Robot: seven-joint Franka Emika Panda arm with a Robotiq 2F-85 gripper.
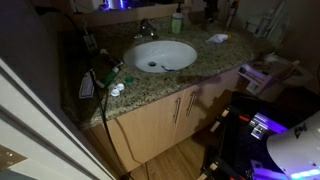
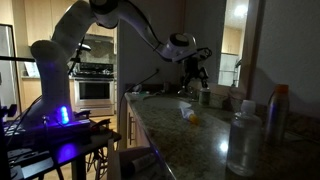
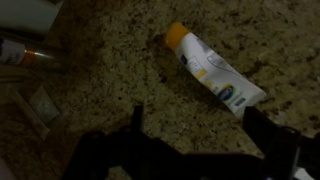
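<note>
A white tube with an orange cap (image 3: 222, 76) lies flat on the speckled counter in the wrist view. It also shows as a white and orange tube (image 2: 190, 116) on the counter in exterior view 2, and as a small pale tube (image 1: 217, 38) right of the sink in exterior view 1. My gripper stands open above the counter, nothing between its fingers, with the tube's lower end near the right finger in that view. In exterior view 2 the gripper (image 2: 194, 68) hangs well above the counter.
The sink (image 1: 160, 56) lies left of the tube in exterior view 1, with a soap bottle (image 1: 177, 20) behind it. A clear bottle (image 2: 243, 138) and a metal bottle (image 2: 277, 115) stand at the right in exterior view 2. Small white items (image 1: 117, 90) sit left of the sink.
</note>
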